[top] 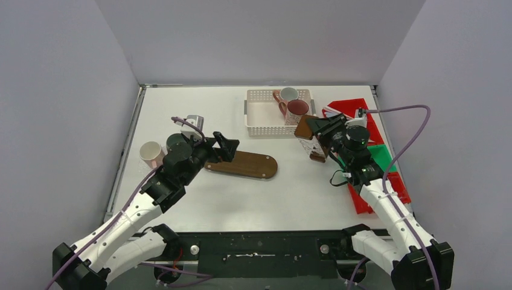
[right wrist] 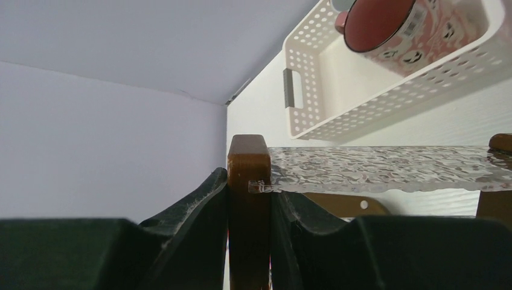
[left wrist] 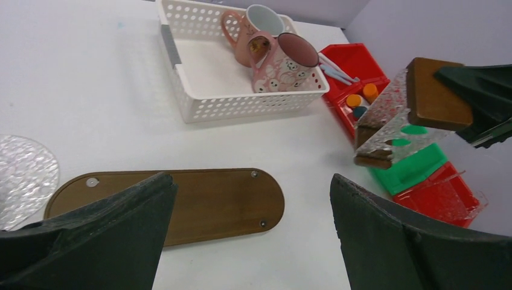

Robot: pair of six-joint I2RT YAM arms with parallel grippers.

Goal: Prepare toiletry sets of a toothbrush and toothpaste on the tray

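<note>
My right gripper (top: 314, 125) is shut on one brown block (right wrist: 248, 158) of a holder with clear textured panels (left wrist: 400, 109). It hangs above the table right of the basket. Holes show in one panel, and brown pieces at its other end. A long brown tray with rounded ends (top: 252, 164) lies mid-table, with my left gripper (top: 229, 148) open and empty over its left end. White and pale blue sticks, apparently toothbrushes (left wrist: 336, 71), lie in the back red bin (left wrist: 347, 57). Orange-capped items (left wrist: 353, 101), perhaps toothpaste, sit in the red compartment just in front of the sticks.
A white basket (top: 258, 130) at the back holds two pink mugs (top: 297, 109). Green (top: 380, 156) and front red bins (top: 360, 202) line the right edge. A pale cup (top: 151, 152) stands left, and a clear textured disc (left wrist: 27, 172) lies near the tray. The front middle is clear.
</note>
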